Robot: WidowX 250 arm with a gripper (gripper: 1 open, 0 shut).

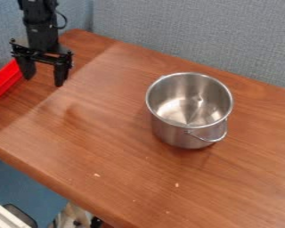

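My black gripper (42,67) is low over the table at the upper left, open, its two fingers spread apart. It is beside a red elongated object (1,83) that lies along the left edge and runs partly out of view. A steel pot (187,134) with a wire handle stands on the right half of the wooden table; it looks empty.
Grey padded walls (192,36) border the table at the back and upper left. The middle and front of the tabletop are clear. Past the lower left edge are a blue floor and some white items.
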